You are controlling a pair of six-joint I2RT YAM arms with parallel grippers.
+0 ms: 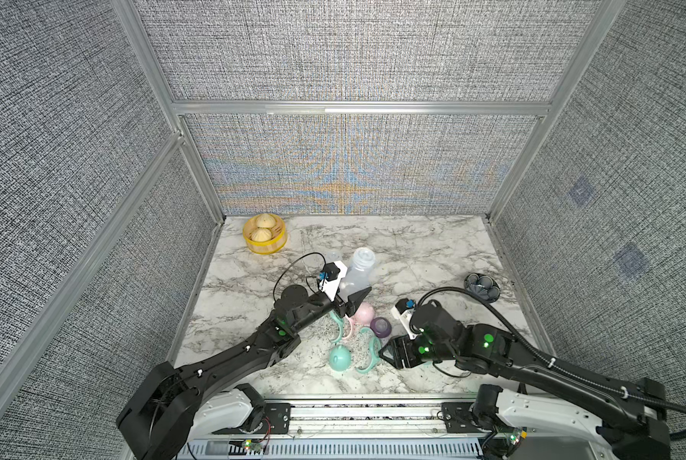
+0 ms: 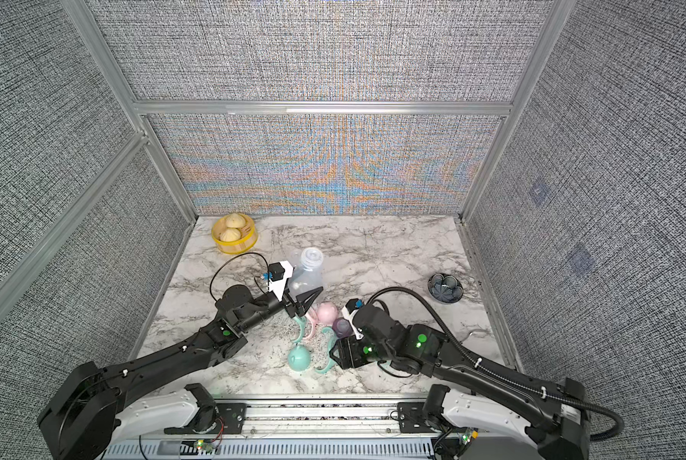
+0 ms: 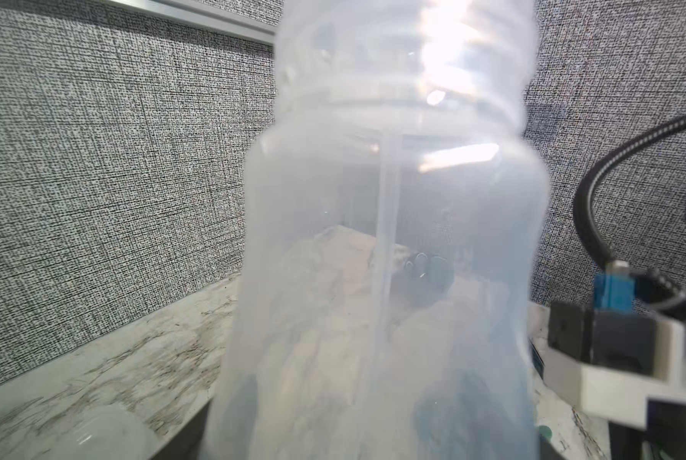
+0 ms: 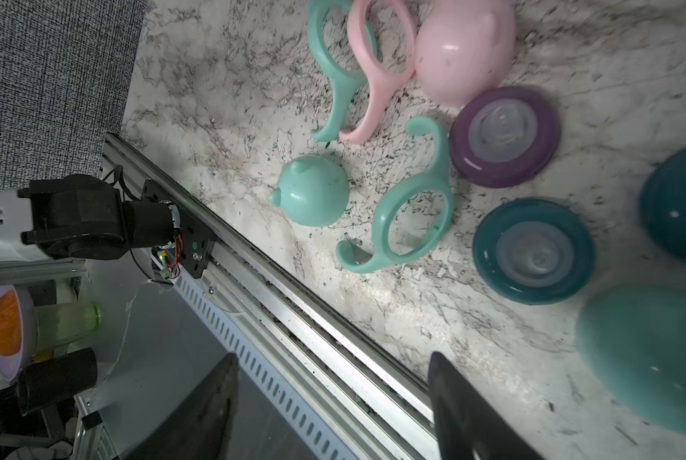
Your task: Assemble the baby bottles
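Observation:
My left gripper (image 1: 355,300) is at a clear, upright bottle (image 3: 381,199); whether its fingers grip it is hidden. My right gripper stands open above the parts, nothing between its fingertips. Below it lie a mint handle (image 4: 415,184), a mint dome cap (image 4: 310,191), a pink handle (image 4: 379,84), a second mint handle (image 4: 331,69), a pink cap (image 4: 461,46), a purple ring (image 4: 504,138), two teal rings (image 4: 533,276) and a larger-looking mint dome (image 4: 642,360).
A yellow steamer (image 1: 273,243) with buns sits at the back left, and a dark round tray (image 1: 481,287) at the right. The back middle of the table is fairly clear. A faint clear item stands behind my left gripper.

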